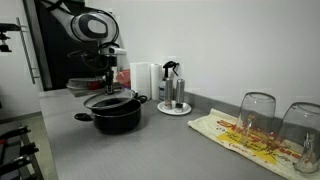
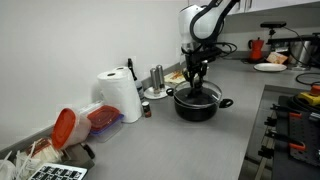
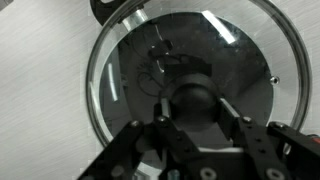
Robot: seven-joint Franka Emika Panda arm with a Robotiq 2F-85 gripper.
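Note:
A black pot (image 1: 118, 119) with two side handles stands on the grey counter. Its glass lid (image 3: 98, 88) has a metal rim and a round black knob (image 3: 193, 102). In the wrist view my gripper is shut on that knob from above. The first exterior view shows the lid (image 1: 108, 100) tilted over the pot's mouth, its left side nearer me; part of the rim may still touch the pot, which I cannot tell. In the second exterior view the lid (image 2: 198, 94) sits at the top of the pot (image 2: 196, 110), under the gripper (image 2: 198, 80).
Behind the pot stand a paper towel roll (image 2: 117, 95) and a white plate (image 1: 174, 109) with grinders. Two upturned glass jars (image 1: 256, 115) rest on a yellow patterned cloth (image 1: 225, 128) at the right. The counter in front (image 1: 150, 155) is clear.

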